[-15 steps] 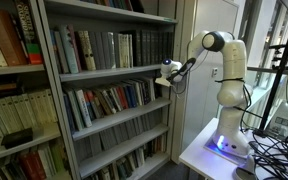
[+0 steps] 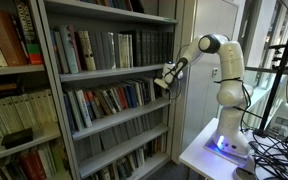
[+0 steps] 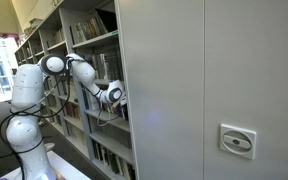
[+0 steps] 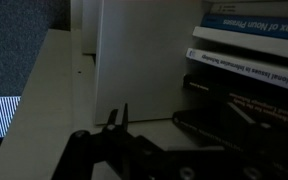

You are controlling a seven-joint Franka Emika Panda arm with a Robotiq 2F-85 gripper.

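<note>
My gripper [image 2: 162, 82] is at the right end of the bookcase, close to the front of a middle shelf. In exterior view 2 the wrist [image 3: 112, 92] is beside the shelf's books, partly against the tall grey side panel. Dark fingers [image 4: 117, 118] show at the bottom of the wrist view, apart and with nothing seen between them. Ahead of them is a flat pale grey panel [image 4: 144, 60]. To its right are several books, among them a white-spined book [image 4: 246, 68] and a blue-spined book [image 4: 254, 24]. Dark shadow hides the lowest books there.
The tall bookcase [image 2: 105, 73] has several shelves of books. A white table [image 2: 208, 158] stands beneath the arm, with loose black cables [image 2: 276, 158] to its right. The grey side panel [image 3: 167, 90] closely borders the wrist. Open floor lies before the shelves.
Over the last second my wrist and gripper have sunk a little and shifted slightly left along the shelf front. The books in exterior view 1 look unmoved.
</note>
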